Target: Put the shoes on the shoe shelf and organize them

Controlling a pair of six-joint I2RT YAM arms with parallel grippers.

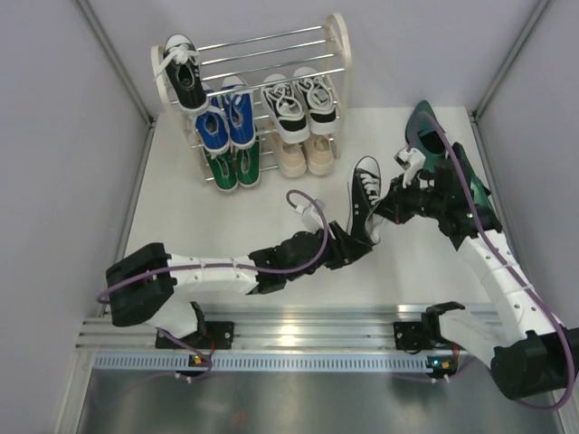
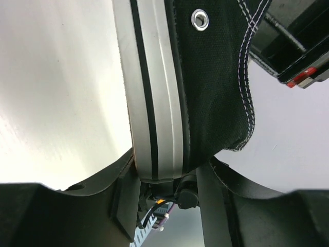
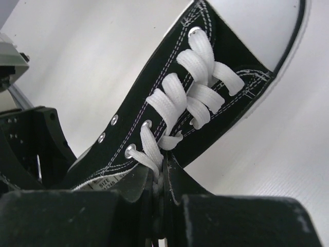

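A black-and-white sneaker is held between my two grippers, right of centre. In the right wrist view, my right gripper is shut on its white laces, toe pointing up-right. In the left wrist view, the sneaker's white-striped sole edge fills the space just above my left gripper; its fingers are at the shoe's heel end, and how tightly they close on it is unclear. The shoe shelf at the back carries green, blue, cream and black sneakers.
Dark green pieces, possibly shoes or boxes, lie at the back right behind the right arm. The table's left and middle are clear below the shelf.
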